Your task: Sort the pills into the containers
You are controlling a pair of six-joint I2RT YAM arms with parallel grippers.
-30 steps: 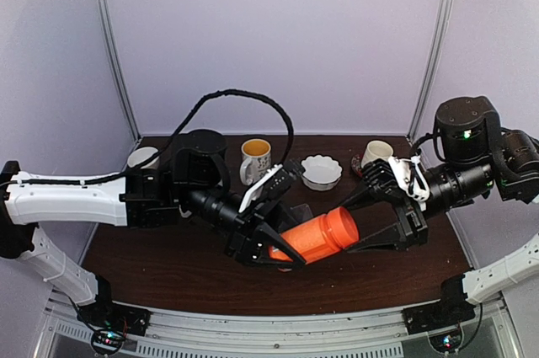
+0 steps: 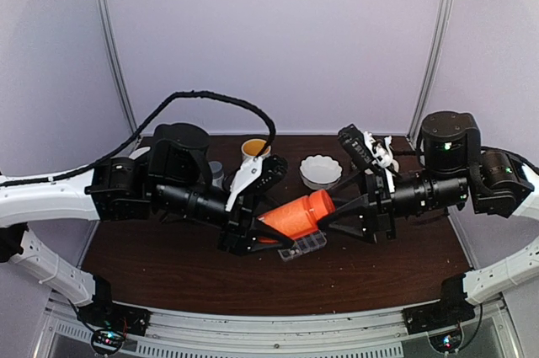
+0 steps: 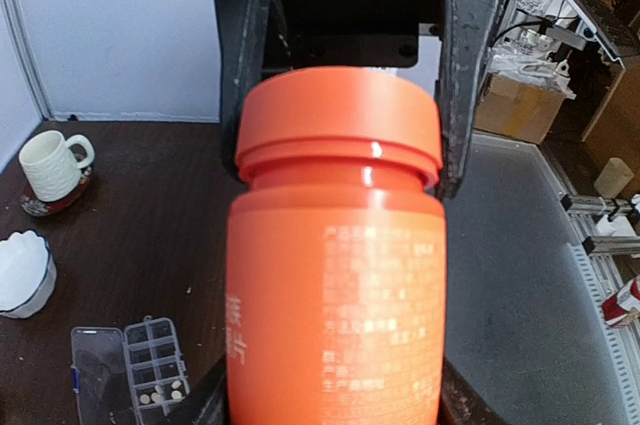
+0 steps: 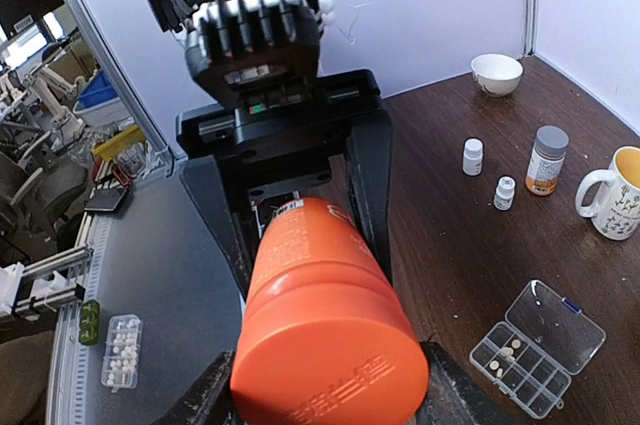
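Note:
An orange pill bottle (image 2: 290, 219) hangs tilted above the table between my two arms. My left gripper (image 2: 274, 221) is shut on its body. The bottle's orange cap (image 3: 340, 125) is still seated, with my right gripper (image 2: 328, 208) shut on it, a finger (image 3: 461, 75) at either side. Printed text faces the left wrist camera, and the cap's flat top (image 4: 330, 370) fills the near part of the right wrist view. Below lies the clear pill case (image 4: 520, 365), lid open, with a few pale pills in its compartments.
Two small white bottles (image 4: 473, 157), a grey-lidded bottle (image 4: 546, 160) and a patterned mug (image 4: 612, 193) stand on the table. A scalloped white bowl (image 2: 321, 172) sits at the back, with a white cup (image 3: 56, 165) on a saucer farther right. The front table is clear.
The bottle and both grippers have shifted left and toward the back, uncovering part of the pill case in the top view. My right gripper has come in farther over the cap, its fingers closer together.

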